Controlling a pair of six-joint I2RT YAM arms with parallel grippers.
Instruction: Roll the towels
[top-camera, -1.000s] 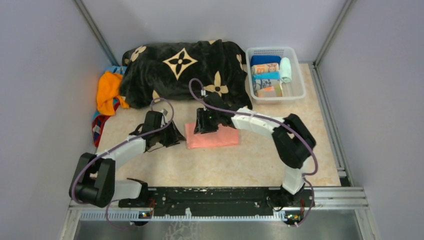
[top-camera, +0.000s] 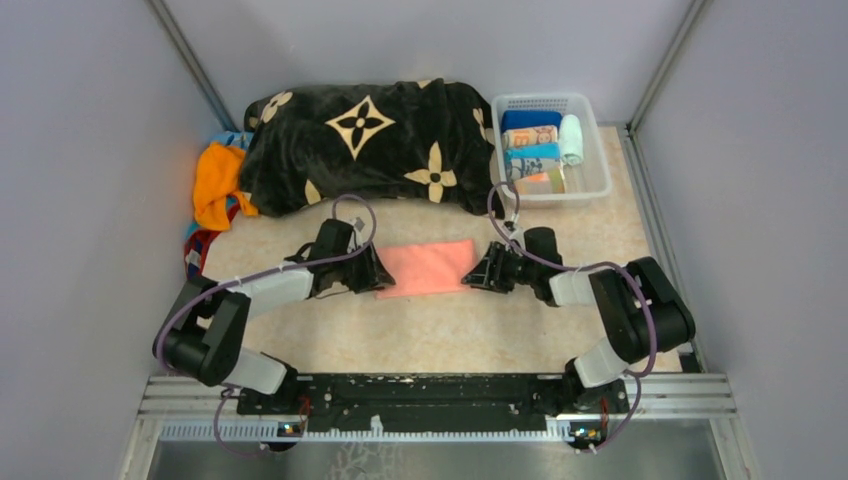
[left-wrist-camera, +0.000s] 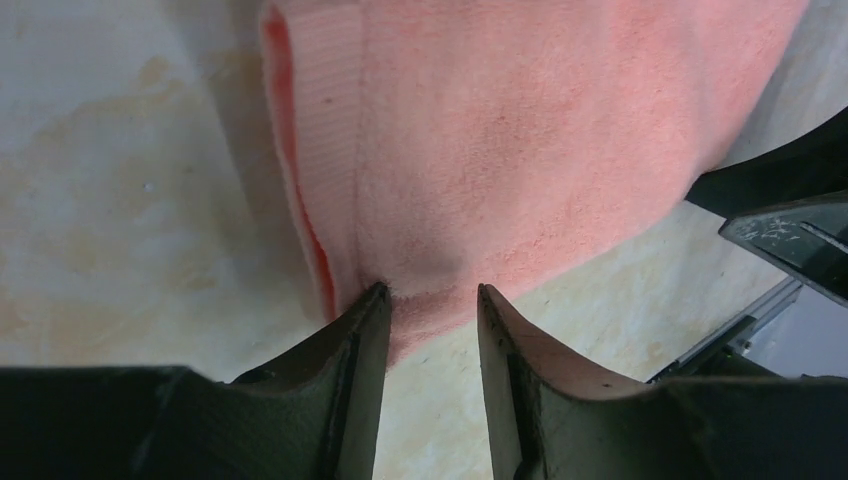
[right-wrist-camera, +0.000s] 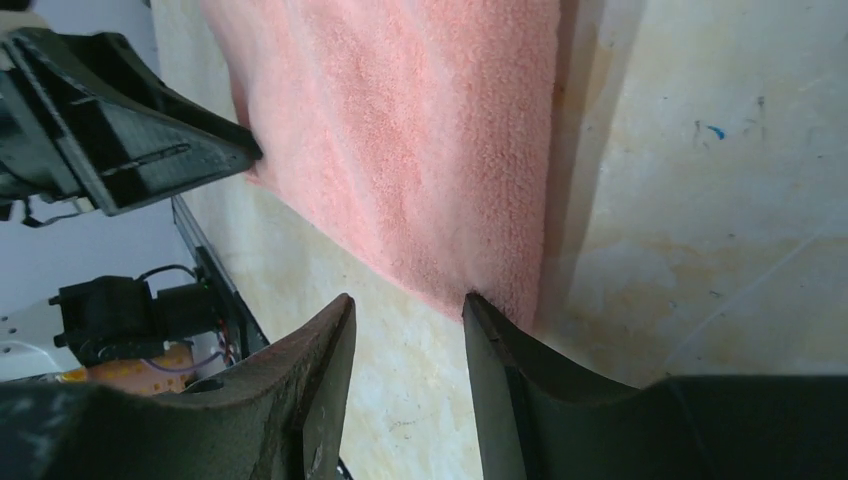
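Observation:
A folded pink towel (top-camera: 425, 262) lies flat in the middle of the table, also filling much of both wrist views (left-wrist-camera: 520, 130). My left gripper is down at its left end, part open, one fingertip touching the folded edge. My right gripper is low at the other end, also part open, with one fingertip pressed against the towel's edge and the other over bare table.
A white basket (top-camera: 585, 180) of rolled and folded towels is at the back right. A dark patterned blanket (top-camera: 370, 150) lies along the back, with orange and other cloths (top-camera: 215, 185) at the left. The table's front is clear.
My right gripper has moved right from over the towel and down to its right end. My left gripper has moved onto the towel's left end.

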